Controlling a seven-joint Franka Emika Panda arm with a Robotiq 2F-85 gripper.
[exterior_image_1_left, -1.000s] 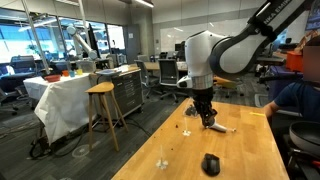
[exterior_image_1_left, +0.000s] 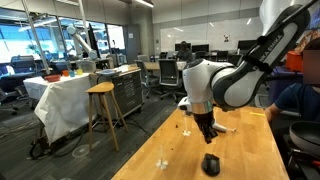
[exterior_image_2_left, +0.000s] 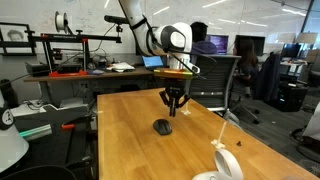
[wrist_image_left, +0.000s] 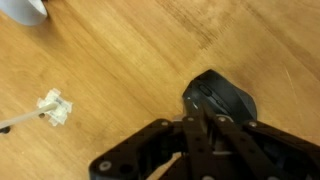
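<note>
A black, mouse-like object (exterior_image_1_left: 211, 164) lies on the wooden table near its front in exterior view 1. My gripper (exterior_image_1_left: 208, 134) hangs above the table, pointing down, a little behind that object. In exterior view 2 the gripper (exterior_image_2_left: 172, 107) stands over the dark object (exterior_image_2_left: 162, 127), apart from it. From the wrist, the black object (wrist_image_left: 220, 96) appears just past the fingertips, partly covered by the gripper. The fingers look close together, and I cannot make out anything held between them.
A small white piece with a thin stick (wrist_image_left: 55, 107) stands to one side, near a white rounded item (wrist_image_left: 25, 8). A larger white object (exterior_image_2_left: 228, 166) sits at the near edge in exterior view 2. Bare wood surrounds the black object.
In exterior view 1 my arm has come forward and lower, toward the black object. That object has stayed in place.
</note>
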